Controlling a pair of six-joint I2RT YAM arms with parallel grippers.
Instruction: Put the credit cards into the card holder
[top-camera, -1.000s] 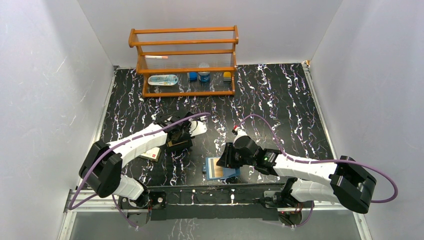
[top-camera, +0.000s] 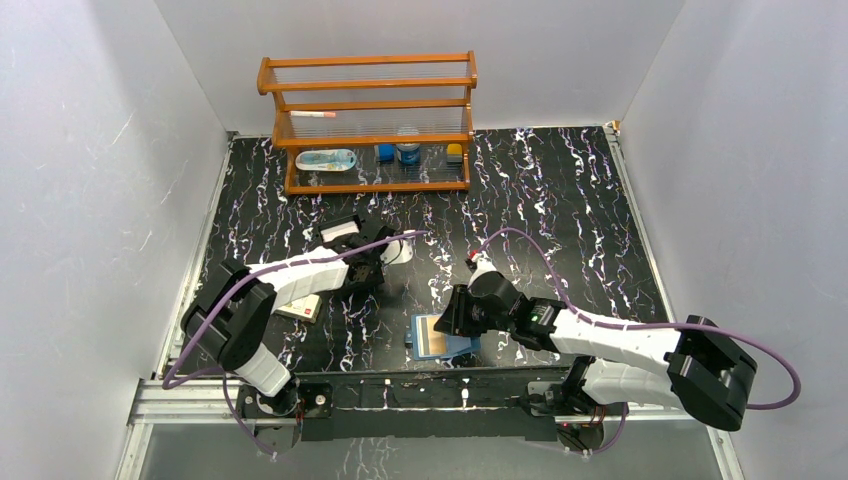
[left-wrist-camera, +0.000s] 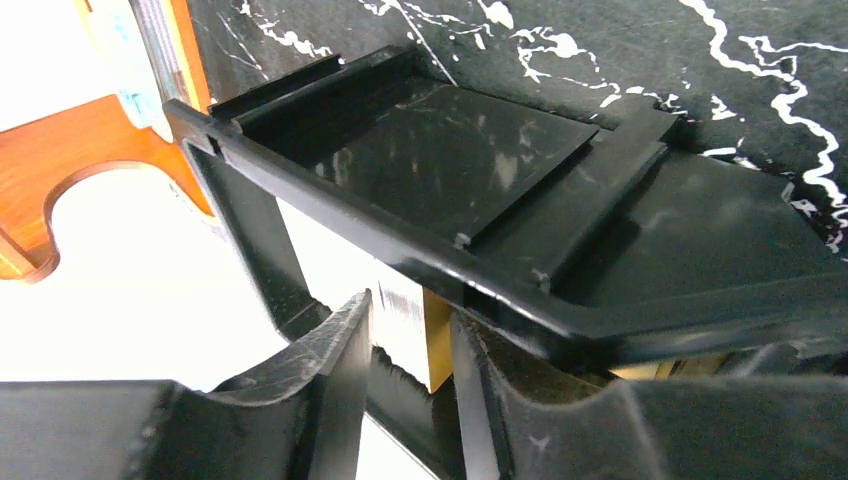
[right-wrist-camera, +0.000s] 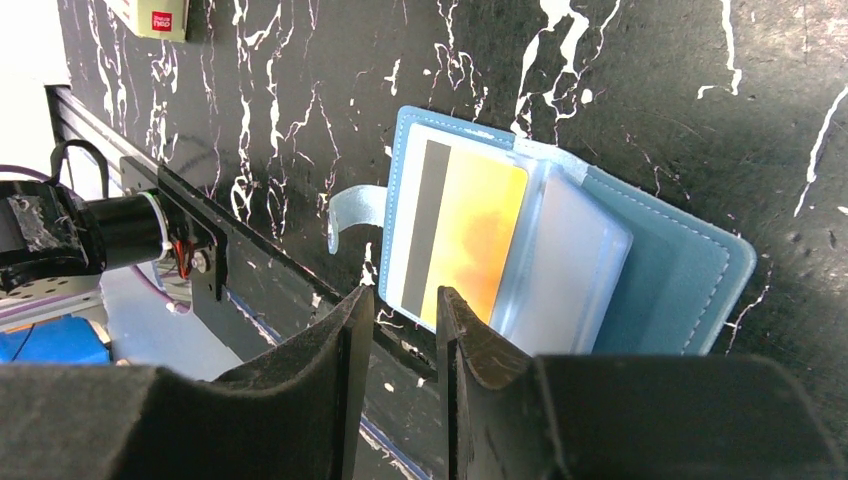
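Note:
The blue card holder lies unfolded on the table near its front edge, a white, grey and orange card in its clear sleeve. Over its back right part is my right gripper, fingers parted with nothing between them. At the left, a black sectioned box stands under my left gripper. From inside the box, a white card-like piece with a yellow edge shows between the left fingertips, which stand apart on either side of it. Whether both fingers touch it is unclear. The left hand hides most of the box from above.
A wooden rack with small items stands at the back. A pale box lies left of the black box, close to the left arm. The table's right side is clear.
The left arm has shifted right, and its hand now covers more of the black box's front; a white piece at the box's back left has come into sight. The right arm has barely moved.

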